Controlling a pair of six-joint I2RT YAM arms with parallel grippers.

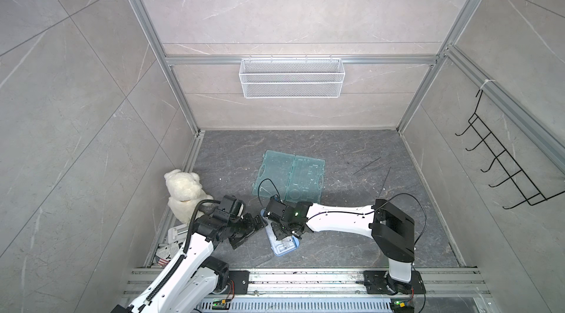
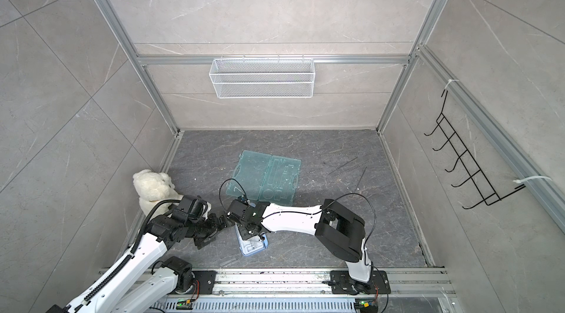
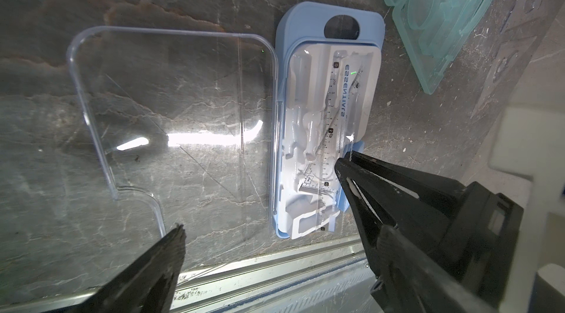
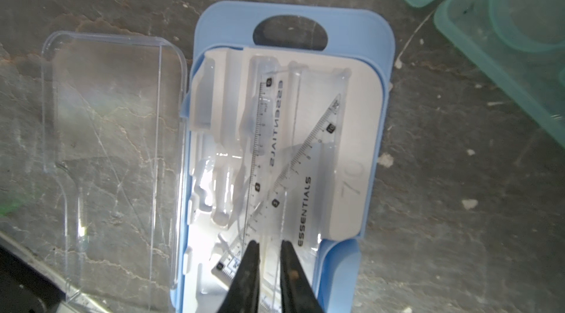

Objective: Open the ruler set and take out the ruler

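The blue-and-white ruler case (image 3: 329, 24) lies on the table with its clear lid (image 3: 276, 118) folded open to the left. A clear straight ruler (image 4: 264, 118) and a clear set square (image 4: 312, 195) are in its white tray. Over the lower part of the tray, my right gripper is shut with a clear strip, seemingly the straight ruler, between its fingers. My left gripper stands open left of the case, near the lid, with nothing held.
An empty teal folding case (image 1: 292, 171) lies open behind the ruler case. On the left sits a white plush bear (image 1: 183, 192). A mesh basket (image 1: 292, 77) hangs on the back wall. Table room is free at right.
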